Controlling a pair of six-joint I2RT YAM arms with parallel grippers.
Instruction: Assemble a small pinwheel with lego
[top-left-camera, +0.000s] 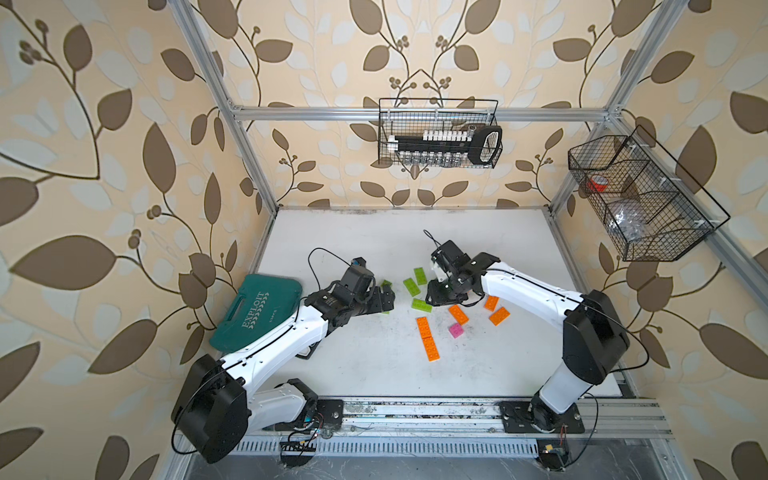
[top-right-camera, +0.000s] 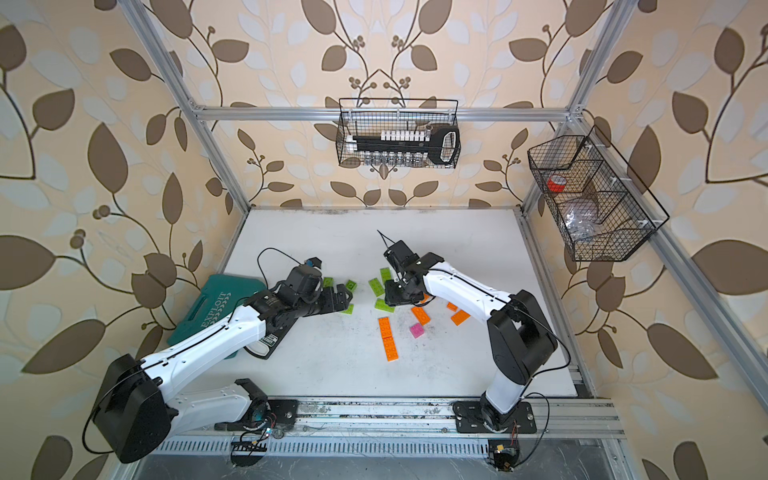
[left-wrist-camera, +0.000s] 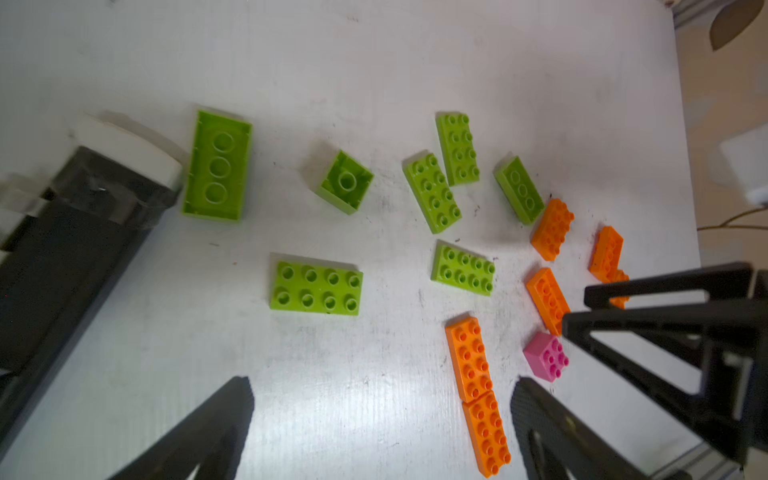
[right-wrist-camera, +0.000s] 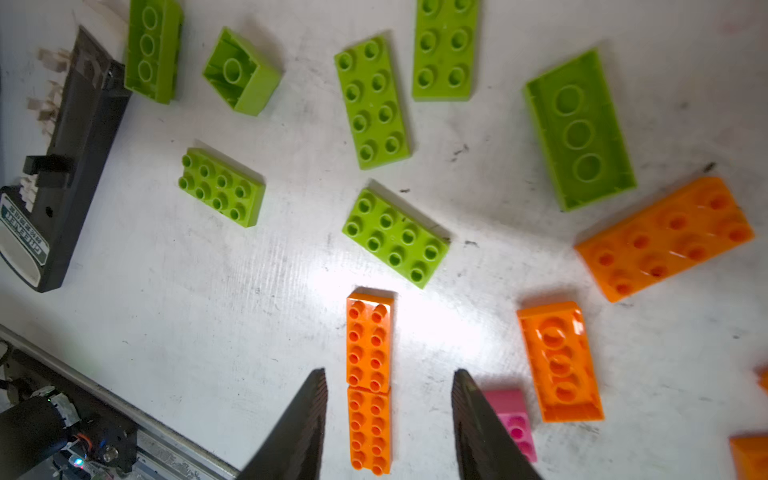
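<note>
Several green bricks (left-wrist-camera: 315, 288), some studs up and some upturned, lie apart mid-table. Two orange bricks (right-wrist-camera: 368, 340) form an end-to-end line near the front. More orange bricks (right-wrist-camera: 664, 236) lie at the right, beside a pink brick (right-wrist-camera: 512, 424). My left gripper hangs open left of the green bricks, nothing between its fingers. My right gripper is over the bricks to the right, its fingers apart with nothing between them.
A black device (right-wrist-camera: 72, 152) lies at the left, next to a teal case (top-left-camera: 256, 312). Wire baskets (top-left-camera: 438, 136) hang on the back and right walls. The back of the table is clear.
</note>
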